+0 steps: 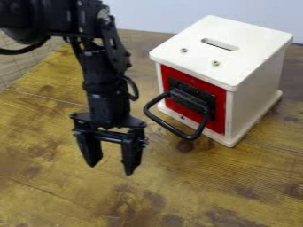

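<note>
My black gripper (109,156) hangs low over the wooden table, left of a white box (258,89) with a slot and two studs on its flat top. Its fingers are apart with nothing visible between them. The box's front has a red panel (217,124) with a black handle (179,129) that sticks out toward my gripper, a short way to its right and apart from it.
The wooden table (201,191) is clear in front of the box and at the lower left. A wire mesh (18,62) lies at the upper left edge, and a pale wall (142,13) stands behind.
</note>
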